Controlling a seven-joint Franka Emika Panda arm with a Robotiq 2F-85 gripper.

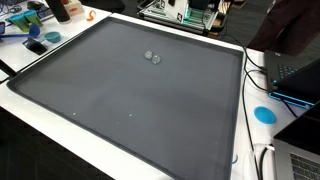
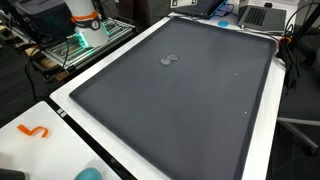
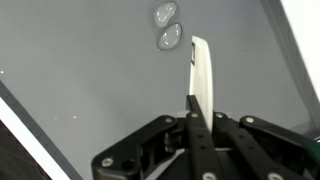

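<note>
In the wrist view, my gripper points out over a grey board with its black fingers together. From between them a narrow white strip with a small dark mark stands out, and the gripper appears shut on it. Two small clear, rounded pieces, one nearer the strip and the other beyond it, lie close together on the board. The same pair rests towards the board's far edge in exterior view 1, and also shows as clear pieces in exterior view 2.
The grey board is otherwise mostly bare and has a raised rim. A blue disc and laptops are on the right. Cups, a dark container and an orange item stand at the left.
</note>
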